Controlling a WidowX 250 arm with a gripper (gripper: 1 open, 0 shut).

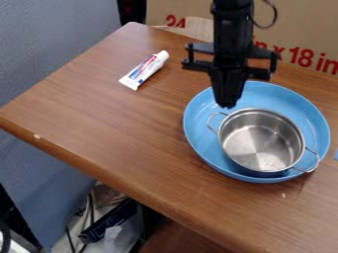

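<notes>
My black gripper (227, 99) points down from the top, its tip over the back left part of a blue plate (295, 107), just behind a steel pot (260, 144) with two wire handles that rests on the plate. Whether the fingers are open or shut is hard to make out. A white toothpaste tube (142, 70) lies on the wooden table (93, 119), left of the plate.
A cardboard box (302, 35) stands behind the table. The table's left and middle are mostly clear. Beyond its left edge, bags and cables lie on the floor below.
</notes>
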